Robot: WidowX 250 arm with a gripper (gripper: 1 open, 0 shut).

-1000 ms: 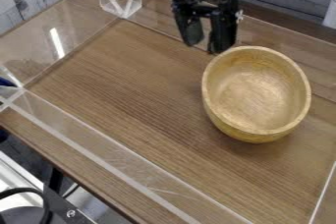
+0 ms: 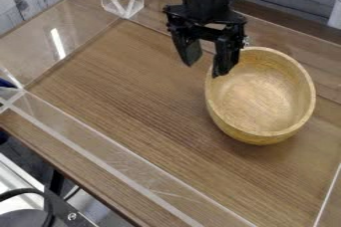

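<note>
My black gripper (image 2: 205, 57) is at the upper middle of the camera view, just over the left rim of a round light-wood bowl (image 2: 262, 105). Its fingers point downward and stand apart. I see nothing held between them. The bowl is on the right of the wooden table, and its inside looks empty.
Clear plastic corner pieces (image 2: 123, 0) stand at the back left, and a clear strip runs along the front left edge. A black cable (image 2: 38, 199) lies at the lower left. The middle and left of the table are clear.
My gripper has come down the view, toward the camera, nearer the bowl's left rim. The bowl has not moved.
</note>
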